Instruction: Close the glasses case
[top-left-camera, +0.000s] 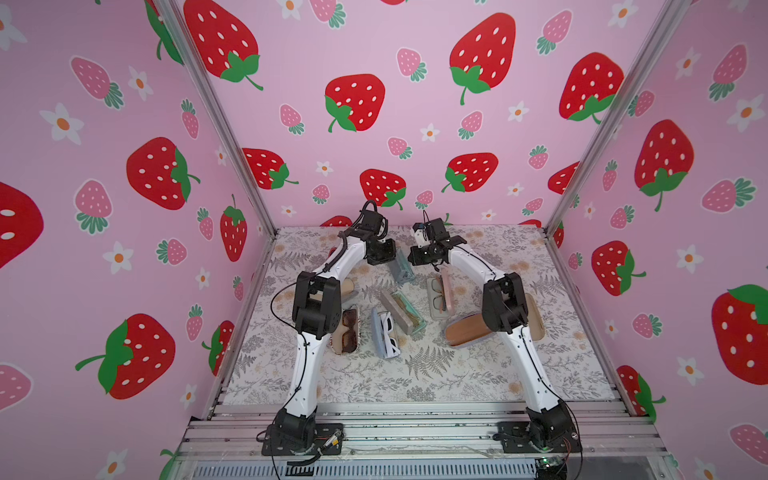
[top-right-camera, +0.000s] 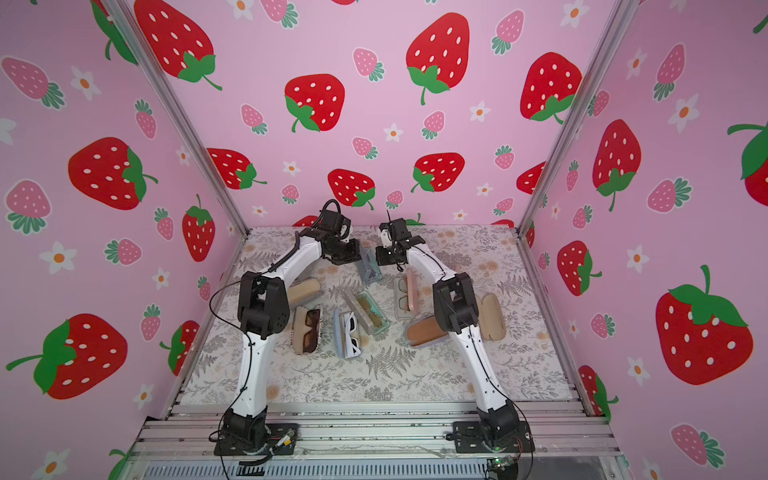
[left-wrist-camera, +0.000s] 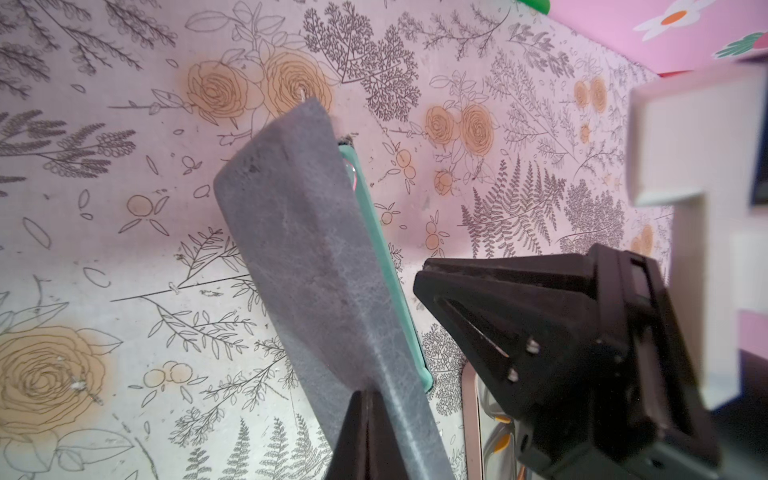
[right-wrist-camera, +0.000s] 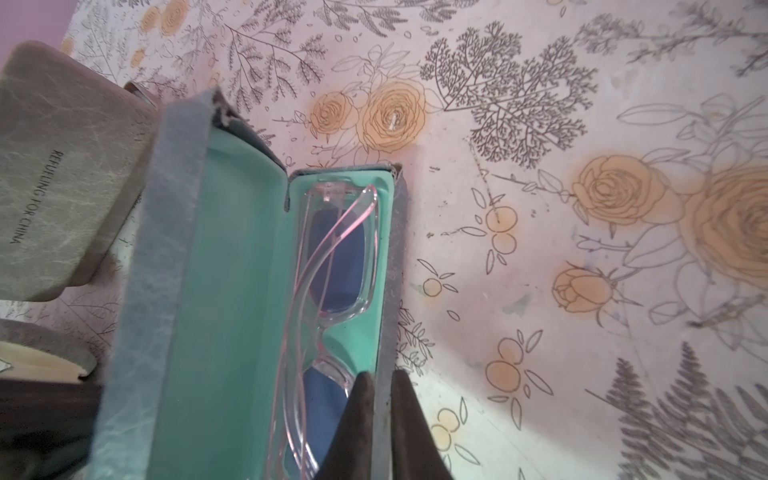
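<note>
A grey glasses case (left-wrist-camera: 296, 240) with teal lining (right-wrist-camera: 216, 304) lies partly open at the back centre, between my grippers in both top views. Clear-framed glasses (right-wrist-camera: 344, 272) lie inside. My left gripper is shut, its tips at the lid's back in the left wrist view. My right gripper is at the case's front edge in the right wrist view; its fingertips are close together, with the grey rim between or just beyond them, I cannot tell which.
Several other cases lie in front: a pink one (top-left-camera: 448, 292), a grey-teal one (top-left-camera: 400, 312), a light blue one (top-left-camera: 380, 332) and a brown one (top-left-camera: 468, 328). The back wall stands close behind the grippers.
</note>
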